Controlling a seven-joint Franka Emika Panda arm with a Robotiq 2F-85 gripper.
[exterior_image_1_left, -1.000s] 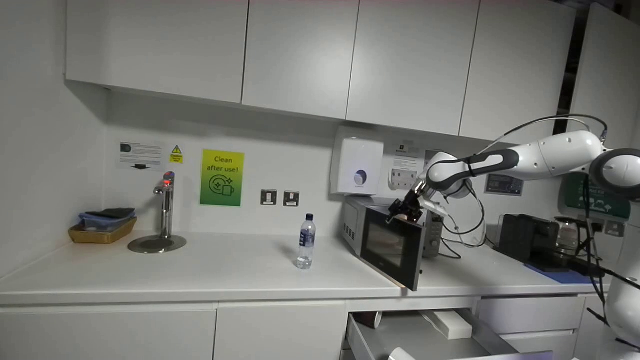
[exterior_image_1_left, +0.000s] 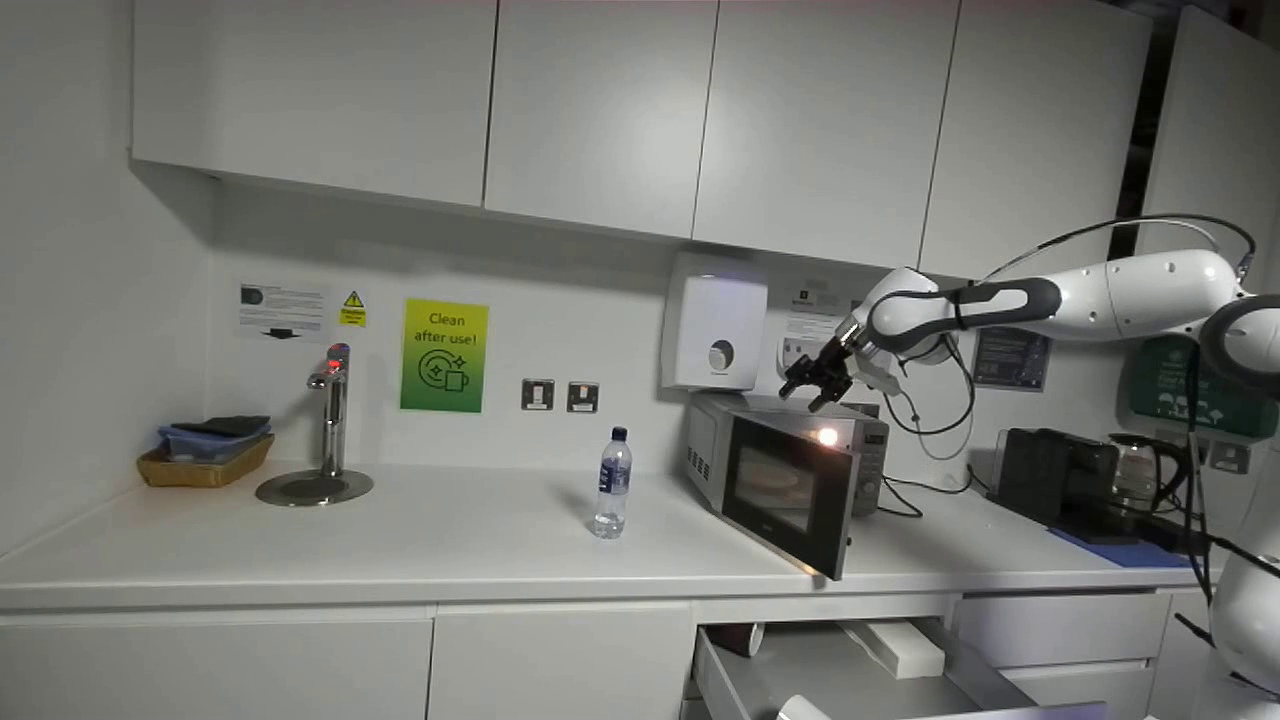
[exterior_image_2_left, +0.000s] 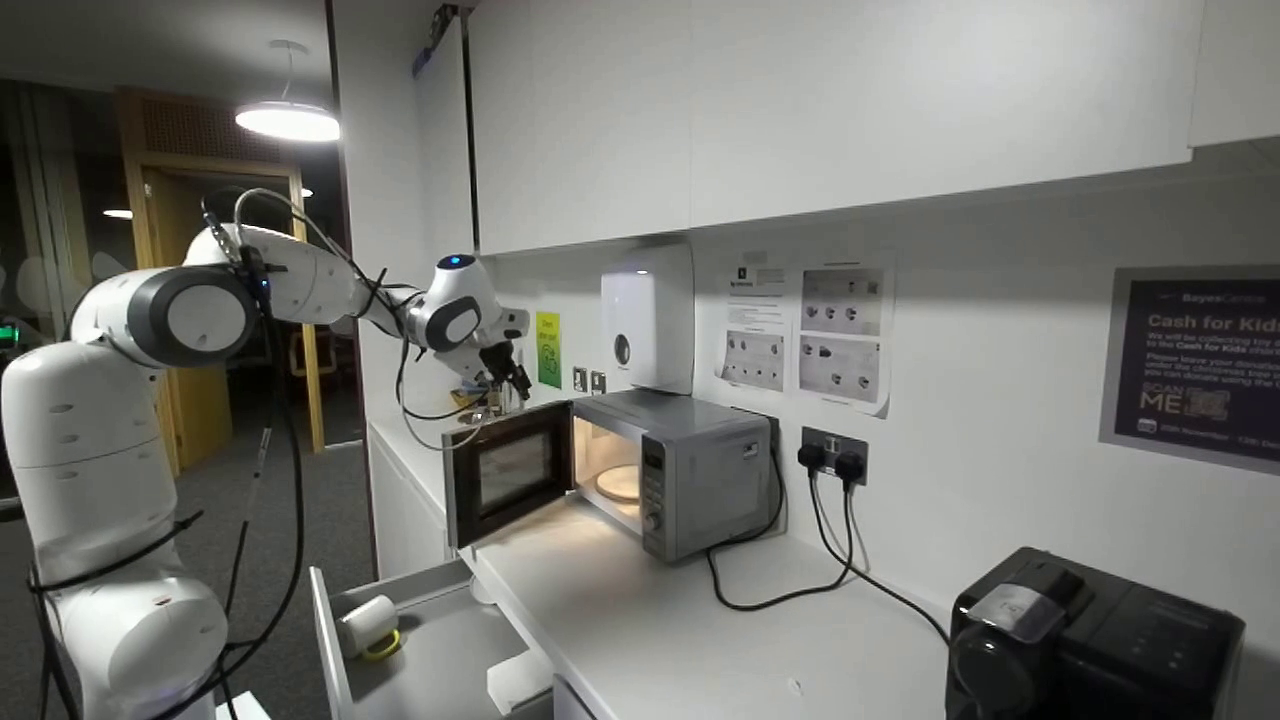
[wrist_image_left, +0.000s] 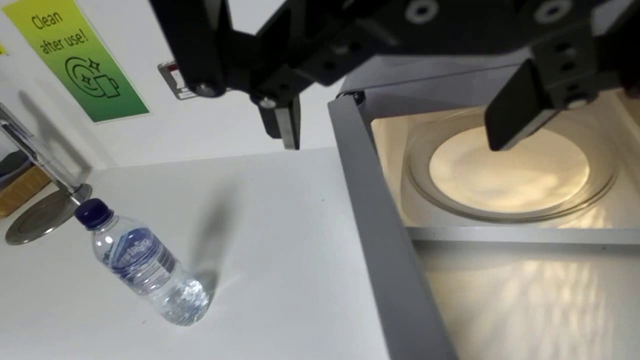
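My gripper (exterior_image_1_left: 800, 394) hangs in the air above the top edge of the microwave door, open and empty. In the wrist view its two fingers (wrist_image_left: 286, 123) are spread wide, one on each side of the door's edge as seen from there. The silver microwave (exterior_image_2_left: 708, 468) stands on the counter with its door (exterior_image_1_left: 786, 486) swung well out. A pale round plate (wrist_image_left: 510, 171) lies on the glass turntable inside the lit cavity. Left of the microwave a clear water bottle (exterior_image_1_left: 612, 486) with a dark blue cap stands upright on the counter.
Below the counter a drawer (exterior_image_2_left: 444, 648) is pulled out, holding a white mug (exterior_image_2_left: 366, 626) and a white box (exterior_image_1_left: 900, 648). A coffee machine (exterior_image_2_left: 1092, 636) stands to the right. Counter space between tap (exterior_image_1_left: 335, 414) and bottle is clear.
The gripper has risen from the top edge of the microwave door to a spot above it. The door stands about as far open as before. The bottle and drawer have not moved.
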